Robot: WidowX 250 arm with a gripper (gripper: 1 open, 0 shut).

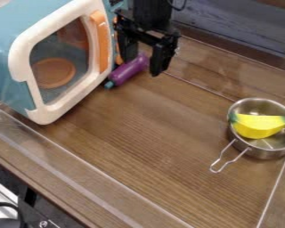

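My gripper (144, 55) hangs at the top centre, open, its fingers either side above a purple eggplant (131, 69) that lies on the counter beside a toy microwave (32, 89) with a blue body, white door frame and orange buttons. At the right, a steel pot (266, 149) with a wire handle holds a yellow, banana-like item (259, 124).
The wooden counter (133, 151) is clear in the middle and front. A grey wall (234, 31) runs along the back. A dark gap with white parts shows at the bottom left.
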